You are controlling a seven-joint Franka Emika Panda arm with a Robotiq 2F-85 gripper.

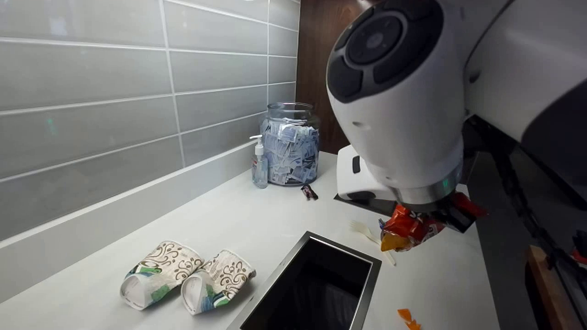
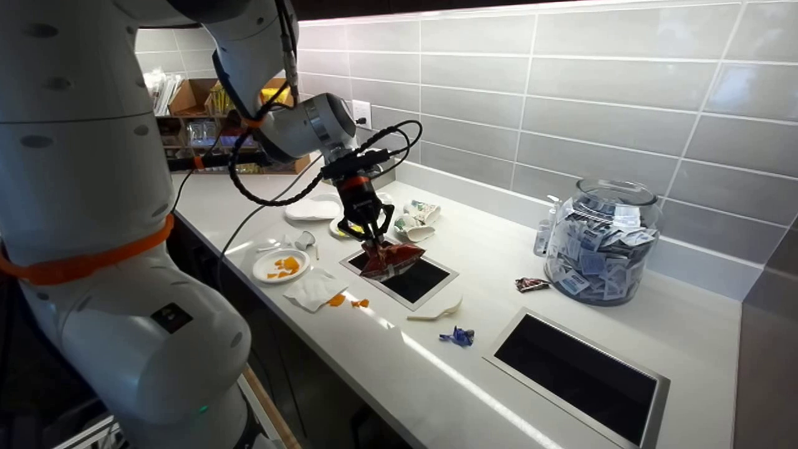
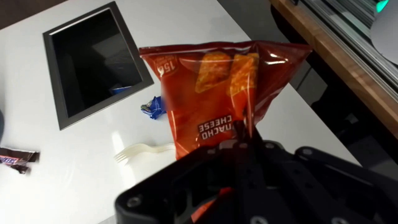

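Observation:
A red nacho cheese chip bag (image 3: 203,100) hangs from my gripper, whose fingers are shut on it. Exterior view 2 shows the bag (image 2: 393,262) below the gripper (image 2: 372,238), in front of a dark framed opening (image 2: 413,283) in the counter as seen from there. Only part of the bag (image 1: 406,222) shows under the arm in exterior view 1. Beyond the bag in the wrist view lie a blue wrapper (image 3: 153,107), a pale fork (image 3: 143,149) and a second dark opening (image 3: 99,59).
A glass jar (image 2: 598,251) of packets and a pump bottle (image 1: 259,165) stand by the wall, a candy wrapper (image 2: 532,284) close by. Two crushed paper cups (image 1: 165,272) lie on the counter. A plate (image 2: 262,269) with orange scraps sits near the front edge.

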